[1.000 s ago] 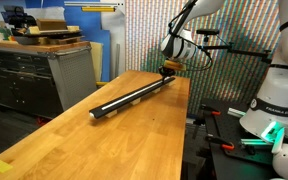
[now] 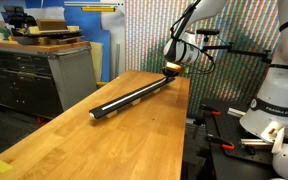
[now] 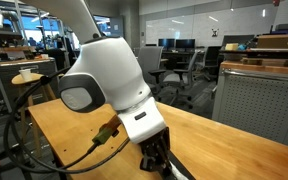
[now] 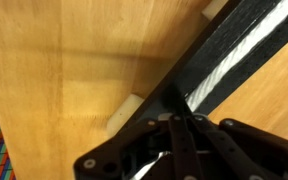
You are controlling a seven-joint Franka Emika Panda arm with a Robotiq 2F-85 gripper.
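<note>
A long black bar (image 2: 129,97) with a white stripe along its top lies slantwise on the wooden table (image 2: 104,150). My gripper (image 2: 171,70) is low at the bar's far end. In the wrist view the black bar (image 4: 189,68) runs diagonally, and the dark gripper overlaps its lower part. Its fingers look shut; no object shows clearly between them, and the fingertips blend into the dark bar. The other exterior view has the gripper (image 3: 156,160) down at the table's near side, with the bar mostly hidden behind it.
Pale tabs (image 4: 124,114) stick out from under the bar. A second white arm (image 2: 274,105) with red and black clamps beside it stands at the front right. A grey cabinet (image 2: 19,80) lines the back. The table's left and front are clear.
My arm has shifted slightly to the right and lower at the far end of the bar. The bar has not visibly moved.
</note>
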